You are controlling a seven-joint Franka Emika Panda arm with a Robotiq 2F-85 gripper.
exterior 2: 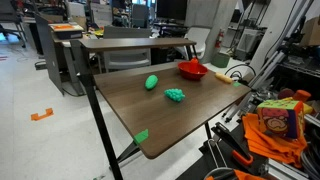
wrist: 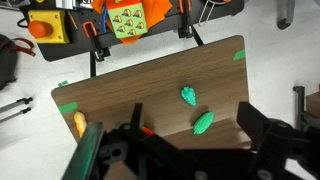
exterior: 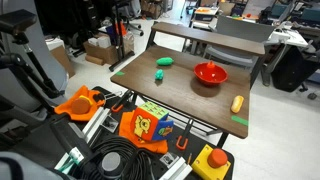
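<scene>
Seen from above in the wrist view, my gripper stands open over the table with nothing between its dark fingers. Behind it, the red bowl (exterior: 211,73) is mostly hidden in that view; the exterior views show it upright on the brown table (exterior: 180,94). A smooth green oval object (exterior: 165,61) lies on the tabletop, and a smaller teal, lumpy piece (wrist: 188,95) rests a short way from it. Toward another side of the table is a yellow-orange elongated object (exterior: 237,104). All of these lie apart from the gripper.
Green tape marks (exterior 2: 141,136) sit near the table corners. Beyond one edge are a colourful box (exterior 2: 281,119) on orange material, a yellow block with a red button (exterior: 213,160) and loose cables (exterior: 112,158). A second table (exterior: 220,42) adjoins. Much of the tabletop is bare.
</scene>
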